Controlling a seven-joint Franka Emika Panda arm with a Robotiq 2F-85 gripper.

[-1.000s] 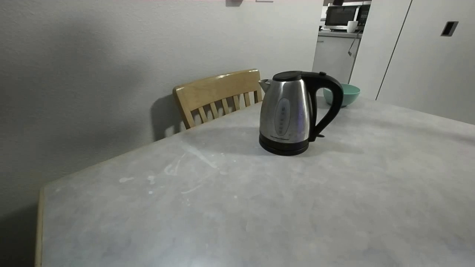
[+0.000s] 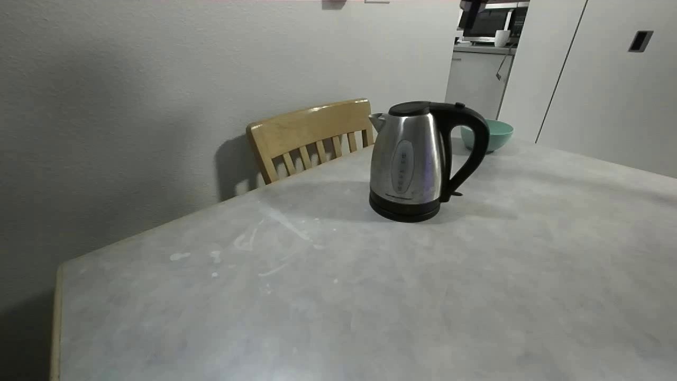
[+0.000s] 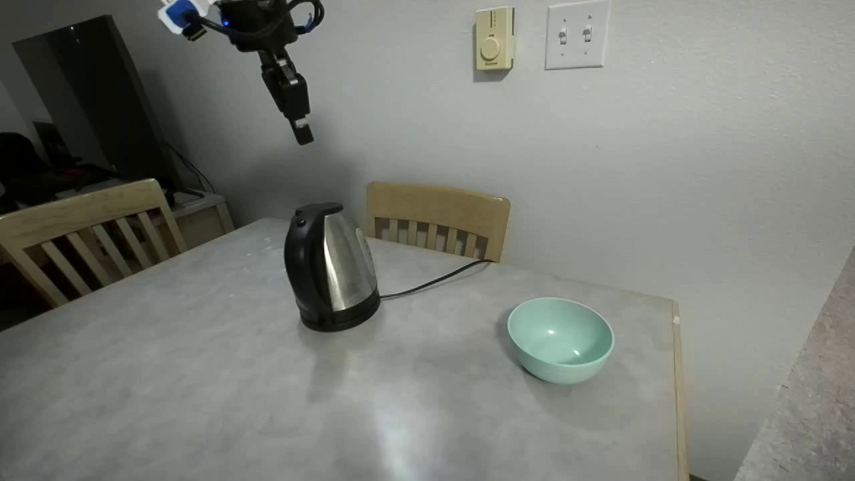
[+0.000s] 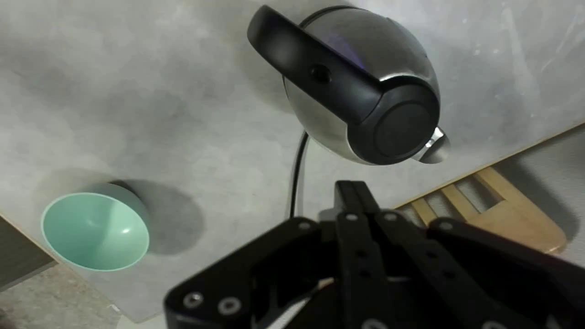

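A steel electric kettle (image 2: 406,162) with a black handle (image 2: 476,136) and shut black lid (image 4: 403,123) stands upright on the grey table. Farther off on the same table is an empty mint-green bowl (image 3: 560,337). High above the tabletop hangs my gripper (image 3: 302,132), clear of both kettle and bowl. In the wrist view its two black fingers (image 4: 346,200) lie together, shut with nothing showing between them. That view has the kettle ahead of the fingertips and the bowl well to the left.
A black cord (image 3: 433,282) runs from the kettle's base to the table edge. One wooden chair (image 3: 437,210) stands against the wall side, another chair (image 3: 88,224) at the far left. Much of the grey tabletop (image 2: 381,305) is bare.
At the top right of exterior view 1, a dark part of the arm now reaches lower, in front of the microwave. The kettle and bowl have not moved.
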